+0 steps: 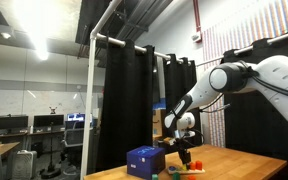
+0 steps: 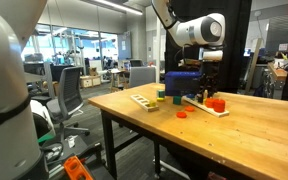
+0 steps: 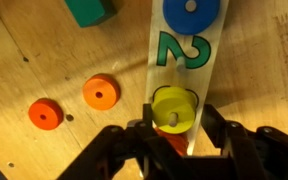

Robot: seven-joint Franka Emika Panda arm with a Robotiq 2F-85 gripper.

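Observation:
A yellow ring (image 3: 174,109) sits between the fingertips of my gripper in the wrist view, and the gripper is shut on it. Beneath lies a pale wooden board (image 3: 164,78) marked with a green 2. A blue ring (image 3: 191,14) is on the board's far part, and a small peg stands between it and the yellow ring. Part of a red-orange piece (image 3: 177,142) shows below the yellow ring, mostly covered. In the second exterior view the gripper (image 2: 202,93) is low over the board (image 2: 206,106).
Two loose rings, an orange one (image 3: 101,92) and a red-orange one (image 3: 45,114), lie left of the board. A green block (image 3: 87,10) is near them. The blue box (image 1: 145,162) stands close to the gripper; another pegged board (image 2: 150,102) lies apart. The table's near right is clear.

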